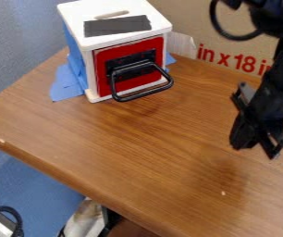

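Note:
My black gripper [258, 130] hangs over the right side of the wooden table, its fingertips angled down and to the left; whether it is open or shut, or has anything between its fingers, is hard to make out. At the upper left stands a white toy oven [104, 28] with a red door [122, 61] and a black handle bar [143, 89] jutting out in front, well apart from the gripper.
A blue sheet [67, 84] lies under and beside the oven. A cardboard box [230, 56] stands along the back. The table's left edge borders a blue surface. The middle and front of the table are clear.

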